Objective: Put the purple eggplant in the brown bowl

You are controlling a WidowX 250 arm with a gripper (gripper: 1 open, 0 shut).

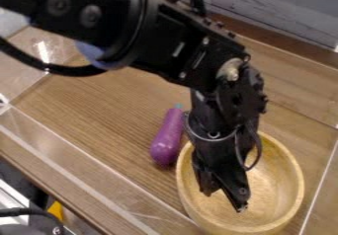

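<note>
The purple eggplant (168,136) lies on the wooden table, just left of the bowl and outside it, its lower end close to the rim. The light brown bowl (280,192) stands at the lower right, with no eggplant showing in its visible part. My dark gripper (224,195) reaches down over the bowl's left half, its fingertips low against the bowl's inside. It covers the bowl's upper left rim. How far apart the fingers stand is unclear from this angle.
Bare table (99,106) stretches left of the eggplant. A wooden ledge (284,41) runs along the back. At the lower left corner are dark cables (30,213) and a yellow piece beyond the table edge.
</note>
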